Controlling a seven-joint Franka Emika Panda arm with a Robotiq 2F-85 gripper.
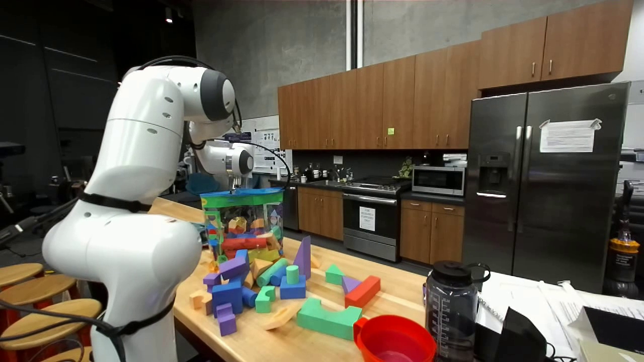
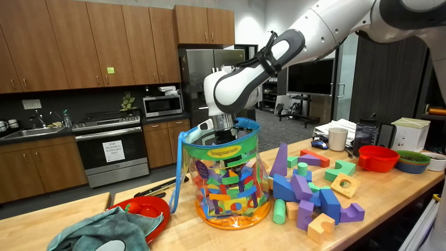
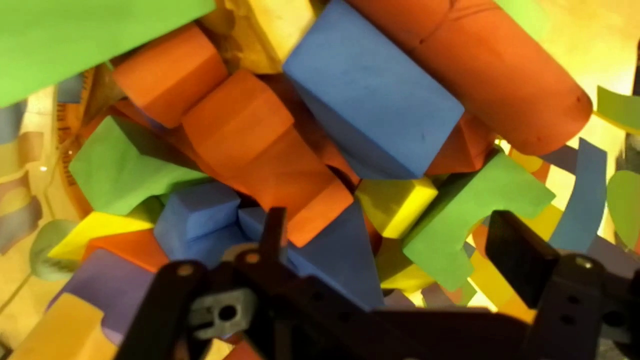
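Note:
A clear bag (image 2: 188, 167) with a green band, blue rim and orange base stands on the wooden table, holding many colored blocks. My arm reaches down through its top, and the gripper is inside, over the pile. Its two dark fingers (image 3: 517, 255) are wide apart, with no block gripped. Below and between them in the wrist view lie a yellow block (image 3: 393, 207), a blue triangular block (image 3: 342, 258) and a green arched block (image 3: 474, 210). Farther up are a blue block (image 3: 378, 84) and a red cylinder (image 3: 516, 72). Both exterior views largely hide the fingers.
Loose blocks, including a tall purple wedge (image 2: 279, 161), crowd the table beside the bag. A red cup (image 1: 395, 341) and a dark bottle (image 1: 450, 313) stand farther along. A red plate (image 2: 161, 209) with a teal cloth (image 2: 108, 230) lies on the bag's other side.

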